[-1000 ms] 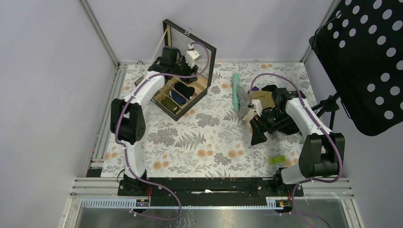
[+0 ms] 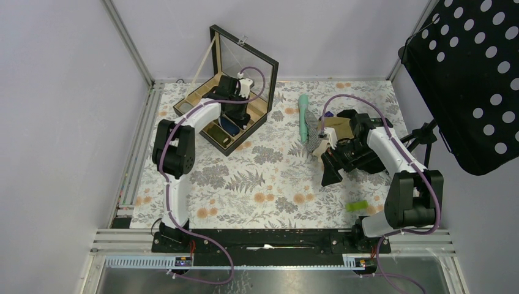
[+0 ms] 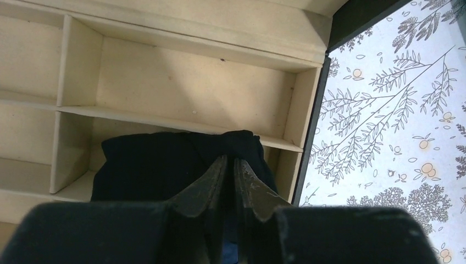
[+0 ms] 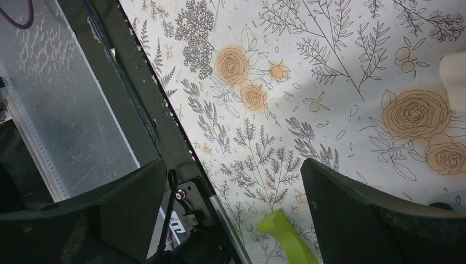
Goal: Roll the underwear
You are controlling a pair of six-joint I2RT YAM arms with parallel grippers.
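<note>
My left gripper is down in the compartmented box (image 2: pixel 192 102), its fingertips close together on a black rolled piece of cloth (image 3: pixel 143 165) in one compartment; whether they grip it is hard to see. In the top view, blue (image 2: pixel 227 125) and olive (image 2: pixel 217 133) cloths sit in neighbouring compartments. My right gripper stands open above the patterned table (image 2: pixel 257 184) at the right, nothing between its fingers.
A pile of loose clothing (image 2: pixel 336 125), grey, olive and black, lies at the right beside a teal tube (image 2: pixel 303 119). A green object (image 2: pixel 356 206) is near the front. The box's lid stands upright. The table's middle is clear.
My left gripper has come down and forward into the box, onto the black cloth. The right arm has hardly moved.
</note>
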